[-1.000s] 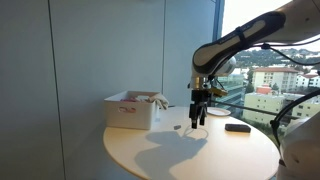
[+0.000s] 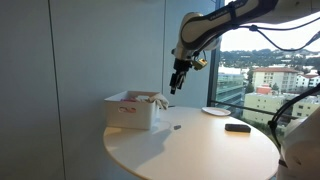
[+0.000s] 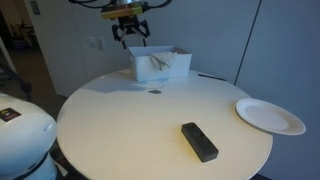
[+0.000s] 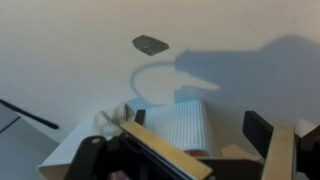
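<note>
In the first exterior view my gripper (image 2: pixel 178 82) hangs above the table, up and to the right of the white box (image 2: pixel 128 115). From the second exterior view the gripper (image 3: pixel 132 40) appears over the box (image 3: pixel 150 72), fingers apart. A pale cloth-like item (image 3: pixel 166 61) drapes over the box's rim. The wrist view shows the gripper open, with no object held between its fingers. Beyond them lie a small dark flat piece (image 4: pixel 150 45) on the table and a white ridged surface (image 4: pixel 182 127) near the box. Most of the box's contents are hidden.
A white plate (image 3: pixel 270 116) and a black block (image 3: pixel 199 142) rest on the round white table (image 3: pixel 110 135). Behind the box's right side lies a thin dark stick (image 3: pixel 212 77). Much of the table's middle is bare.
The arm has swung left and risen, from low over the table's right part to higher up and closer to the box. Box, plate and block appear unmoved.
</note>
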